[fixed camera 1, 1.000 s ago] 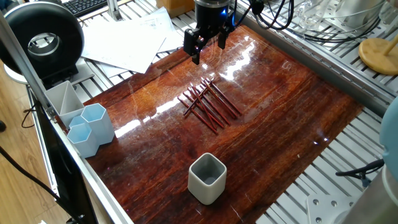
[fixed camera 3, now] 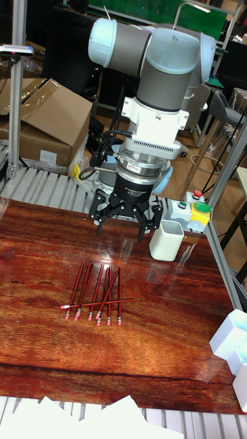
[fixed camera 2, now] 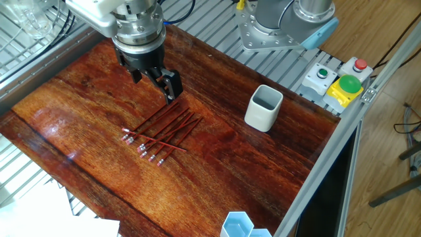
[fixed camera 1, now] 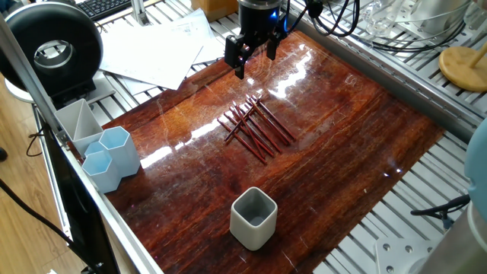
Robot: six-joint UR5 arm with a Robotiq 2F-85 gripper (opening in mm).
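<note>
Several dark red pencils (fixed camera 1: 256, 129) lie in a loose, partly crossed pile on the wooden board. Their pink erasers and metal bands show best in exterior view 3, where the pencils (fixed camera 3: 99, 295) have erasers toward the camera. A white square cup (fixed camera 1: 253, 219) stands upright and looks empty, apart from the pile. My black gripper (fixed camera 3: 125, 228) hangs above the board with its two fingers spread wide and nothing between them. Exterior view 2 shows the gripper (fixed camera 2: 152, 89) above the far ends of the pencils (fixed camera 2: 163, 135), not touching them; the cup (fixed camera 2: 264, 108) is off to its right.
Pale blue hexagonal holders (fixed camera 1: 112, 158) and a white angular holder (fixed camera 1: 78, 125) stand at the board's left edge. Papers (fixed camera 1: 156, 53) lie beyond it. Red, green and yellow buttons (fixed camera 2: 345, 89) sit off the board. Much of the wooden board (fixed camera 1: 342, 129) is bare.
</note>
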